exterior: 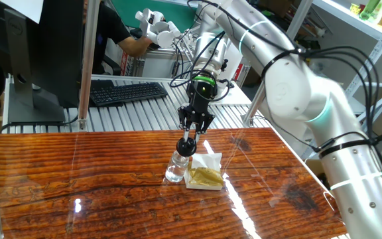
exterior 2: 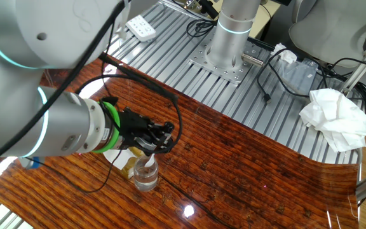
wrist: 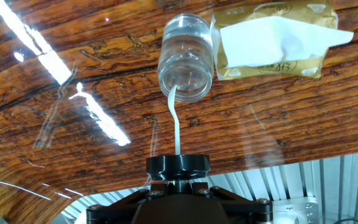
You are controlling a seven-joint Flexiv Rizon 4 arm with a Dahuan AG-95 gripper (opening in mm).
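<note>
A clear glass bottle [wrist: 187, 53] with clear liquid inside stands on the glossy wooden table. Just above its mouth is a black round cap [wrist: 178, 166] with a thin, bent white stem [wrist: 176, 127]. My gripper [exterior: 191, 138] points down and is shut on this cap. In the wrist view the stem's tip overlaps the bottle's open mouth; how deep it reaches inside cannot be told. The cap hides most of the fingertips in that view. Seen from the second exterior view, the stem runs from the gripper to the top of the bottle [exterior 2: 146, 178].
Right beside the bottle lies a gold tissue packet [exterior: 205, 176] with a white tissue sticking out. A keyboard [exterior: 128, 93] and a monitor [exterior: 35, 53] stand behind the table. Crumpled white cloth [exterior 2: 335, 119] sits at the far side. Much of the wooden tabletop [exterior: 78, 172] is bare.
</note>
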